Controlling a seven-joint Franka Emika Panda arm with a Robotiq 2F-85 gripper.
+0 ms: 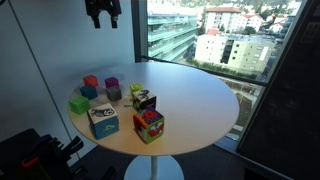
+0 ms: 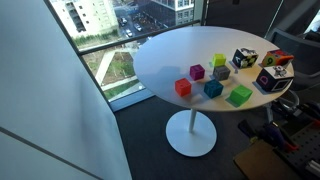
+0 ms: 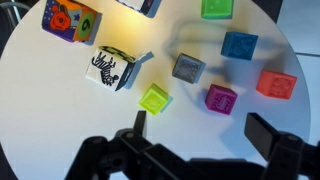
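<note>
Wide apart stand the fingers of my gripper, with nothing between them. It hangs well above the round table (image 1: 200, 95), clear of everything on it. In the wrist view, a purple cube (image 3: 221, 99) and a yellow-green cube (image 3: 154, 98) lie near the fingertips' level in the picture, with a grey cube (image 3: 188, 68) between and beyond them. Farther along are a blue cube (image 3: 239, 45), a red cube (image 3: 276, 84) and a green cube (image 3: 217, 8). A zebra-picture block (image 3: 109, 68) and a colourful picture block (image 3: 70, 19) sit to the left.
A larger blue-and-white picture block (image 1: 103, 121) stands near the table's edge. Much of the tabletop on the window side is bare. A white wall (image 1: 50, 50) rises behind the arm, and tall windows (image 1: 215, 40) border the table.
</note>
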